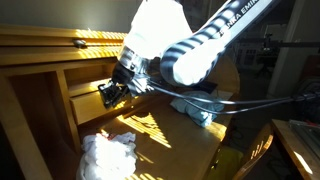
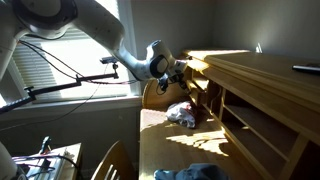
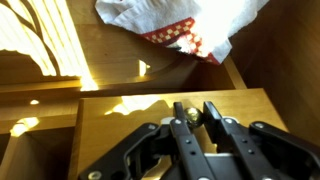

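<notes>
My gripper is shut on a small brass-coloured knob (image 3: 193, 117), held between its two fingertips. The knob stands in front of a pale wooden drawer (image 3: 105, 115), whose panel fills the lower middle of the wrist view. In exterior view 1 the gripper (image 1: 112, 94) is against the drawer (image 1: 88, 106) in the desk's shelf unit; the dark hand covers part of its front. From exterior view 2, the gripper (image 2: 180, 76) appears at the far end of the shelf unit, with the knob too small to make out.
A crumpled white cloth (image 1: 108, 157) with a red-checked part (image 3: 185, 38) lies on the desktop near the drawer. Farther along lies a blue cloth (image 2: 200, 172). Open wooden cubbies (image 2: 240, 132) line the desk's back. Bare desktop (image 2: 160, 150) lies between the cloths.
</notes>
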